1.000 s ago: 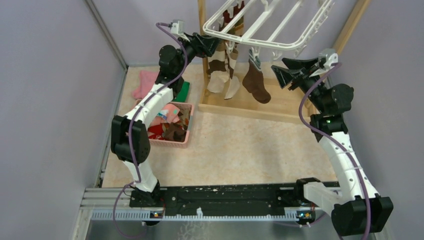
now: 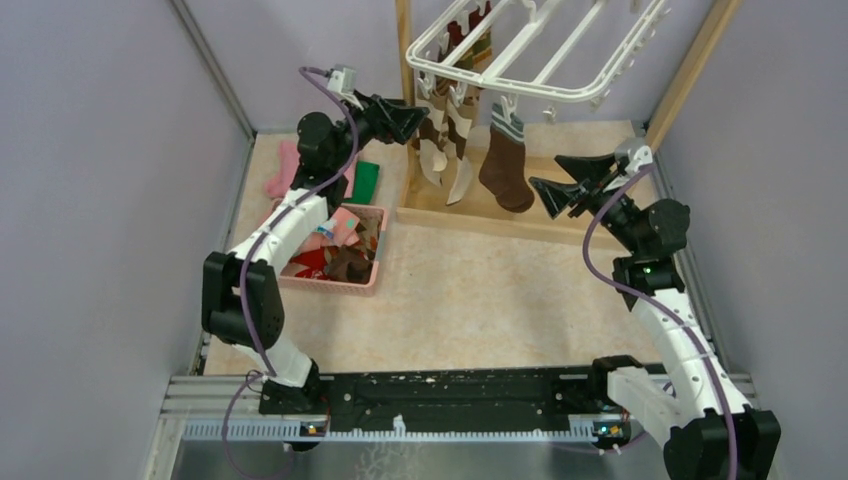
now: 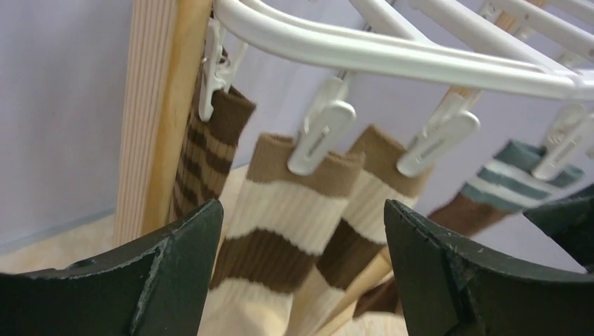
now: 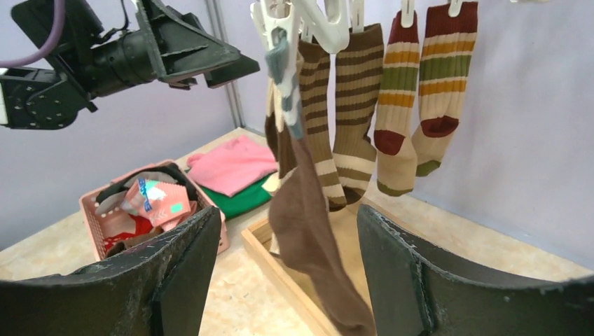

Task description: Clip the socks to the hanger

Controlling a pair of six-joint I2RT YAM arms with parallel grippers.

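Observation:
From a clip on the white hanger (image 2: 575, 95) hangs a brown sock (image 2: 504, 165) with a grey striped cuff. Two brown and cream striped socks (image 3: 280, 203) hang from neighbouring clips at the hanger's left. Further back in the right wrist view are striped socks with red cuffs (image 4: 448, 70), also hanging. My left gripper (image 2: 416, 120) stands open left of the cream striped socks, with nothing held. To the right of the brown sock, apart from it, is my right gripper (image 2: 543, 197); its fingers are spread with nothing between them.
A pink basket (image 2: 378, 262) of socks stands at the left, with a pink cloth (image 4: 231, 166) and a green cloth (image 2: 365, 183) behind it. A wooden frame (image 2: 500, 226) borders the area below the hanger. The front of the table is clear.
The left gripper has drawn back to the left and lower, away from the hanger. My right gripper has moved left and down, closer to the brown sock. The hanging socks have been swinging.

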